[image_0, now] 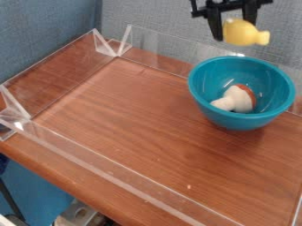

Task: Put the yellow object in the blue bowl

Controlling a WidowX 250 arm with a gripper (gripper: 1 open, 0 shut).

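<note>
At the top right of the camera view my black gripper (230, 25) is shut on the yellow object (242, 33), whose narrow end points right. Below it stands the blue bowl (202, 91), with a clear gap between the object and the rim. In the picture the object sits over the bowl's far side; its exact height and depth are hard to judge. Much of the gripper is cut off by the top edge.
Inside the bowl lies a white and red-brown mushroom-like toy (237, 99). Clear plastic walls (106, 168) edge the wooden table (130, 115), which is bare left of the bowl and in front of it.
</note>
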